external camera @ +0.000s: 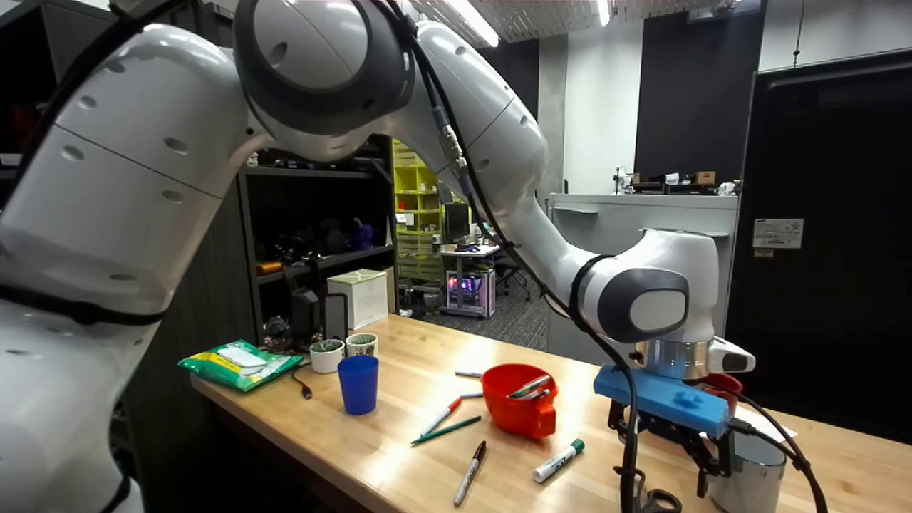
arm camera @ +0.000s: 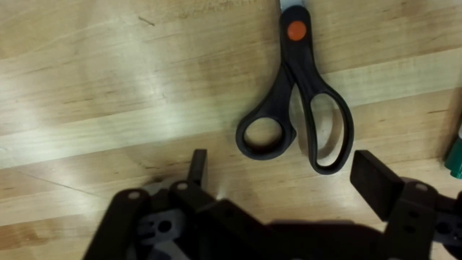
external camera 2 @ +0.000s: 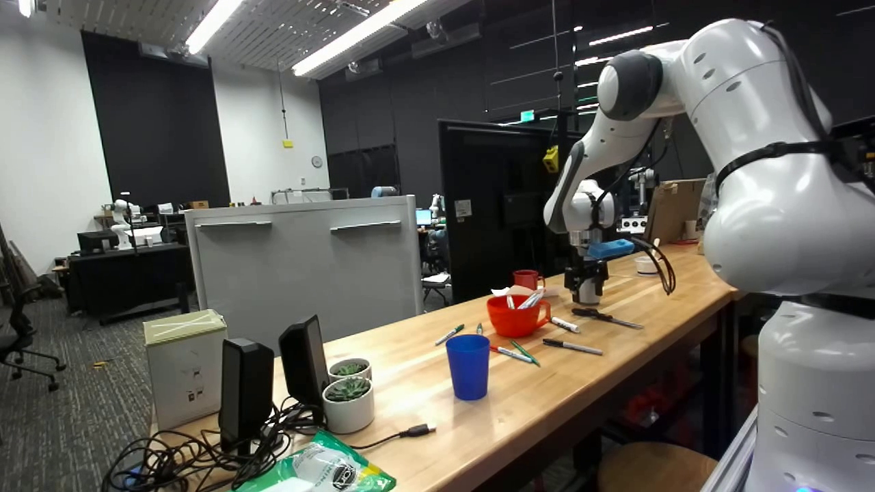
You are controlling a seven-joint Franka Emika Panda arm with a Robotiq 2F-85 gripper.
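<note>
My gripper is open with nothing between its fingers. Black-handled scissors (arm camera: pixel 299 60) with an orange pivot lie flat on the table in the wrist view; their handle loops are near the gap between the fingertips, and most of the blades fall outside the frame. Exterior view 1 has the gripper (external camera: pixel 667 477) low at the right, where cables partly cover it and only the scissors' handles (external camera: pixel 662 501) show. From the opposite side, in exterior view 2, the gripper (external camera 2: pixel 586 283) is above the table near the scissors (external camera 2: pixel 607 317).
A silver cylinder (external camera: pixel 750 474) stands close by the gripper. Left of it are a green-capped marker (external camera: pixel 558 462), a black marker (external camera: pixel 470 473), a red cup (external camera: pixel 513 419) holding pens, and a blue cup (external camera: pixel 357 385). Bare tabletop lies left of the scissors in the wrist view.
</note>
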